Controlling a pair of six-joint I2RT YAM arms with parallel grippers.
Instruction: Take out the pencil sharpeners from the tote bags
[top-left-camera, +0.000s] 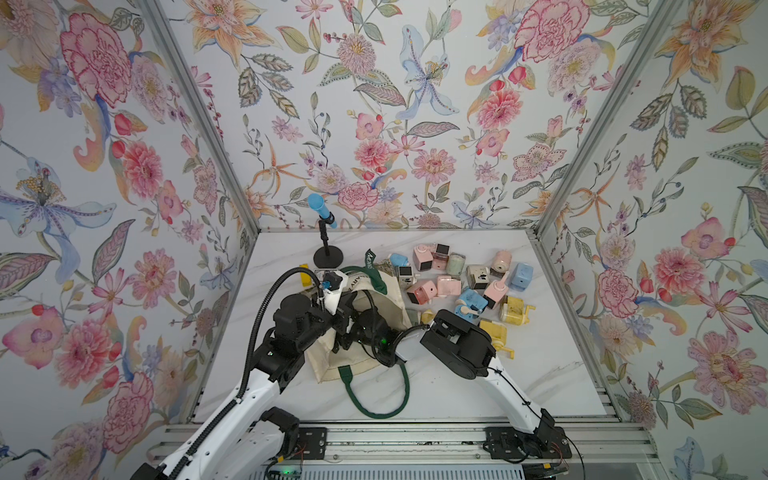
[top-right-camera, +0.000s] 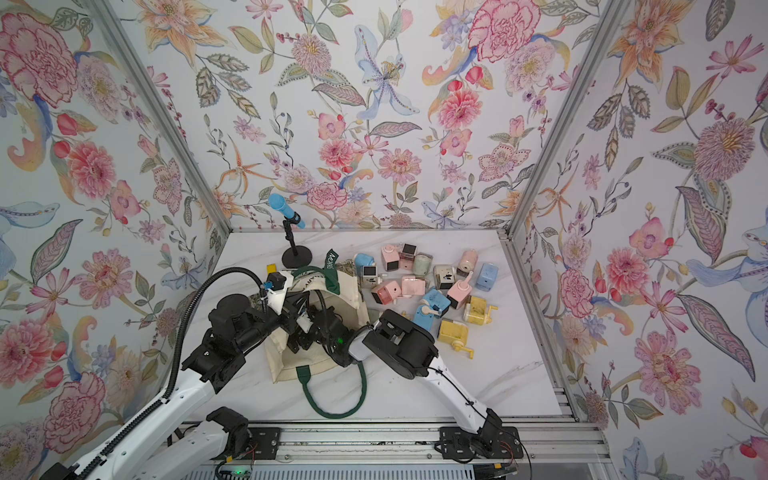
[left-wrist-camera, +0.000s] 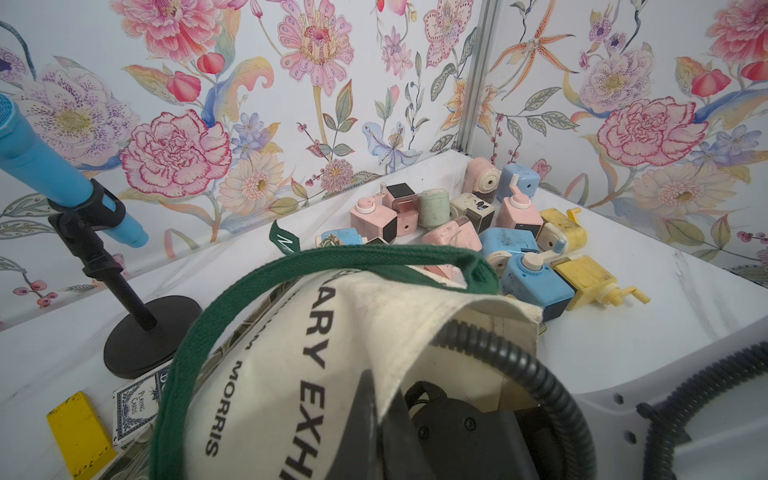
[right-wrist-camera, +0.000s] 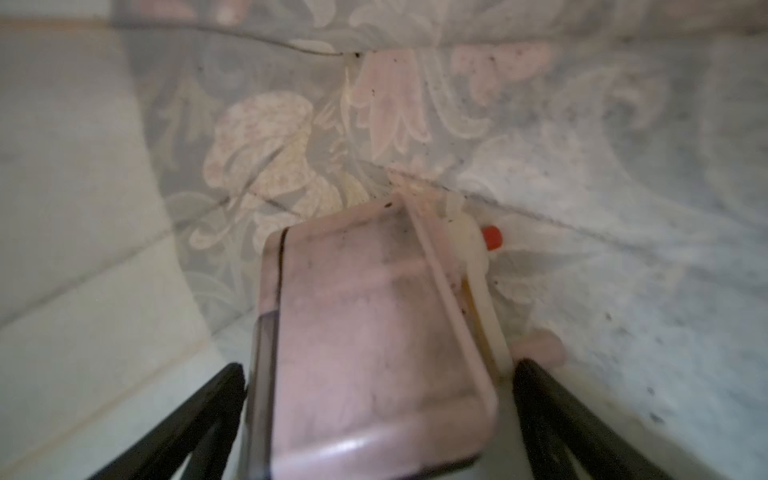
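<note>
The cream tote bag (left-wrist-camera: 264, 384) with green handles lies at the left of the table, its mouth held up. My left gripper is shut on the bag's rim, the cloth pinched between its fingers. The right arm reaches inside the bag, and its gripper is largely hidden in the top views. In the right wrist view a pink pencil sharpener (right-wrist-camera: 360, 320) sits between the spread fingers of my right gripper. A narrow gap shows beside the right-hand finger (right-wrist-camera: 560, 432); a firm hold is not visible.
Many pink, blue, yellow and pale sharpeners, such as a yellow one (top-left-camera: 514, 310), stand loose right of the bag. A blue microphone on a stand (top-left-camera: 323, 232) is behind it. Playing cards (left-wrist-camera: 140, 406) lie by its left side. The front right of the table is clear.
</note>
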